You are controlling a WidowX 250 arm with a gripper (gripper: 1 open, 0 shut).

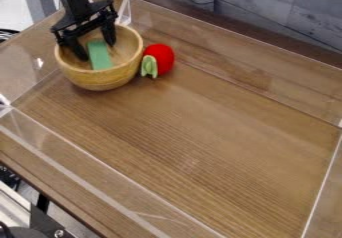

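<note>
A wooden bowl (126,73) sits at the upper left of the table, with a green block (99,57) inside it. My black gripper (86,34) is over the bowl's back left part, above the green block; whether its fingers hold anything is unclear. A red round object (158,56) with a green part lies just right of the bowl.
The wooden table (227,142) is clear across its middle, front and right. A grey wall (267,12) runs along the back right. The table's left edge is near the bowl.
</note>
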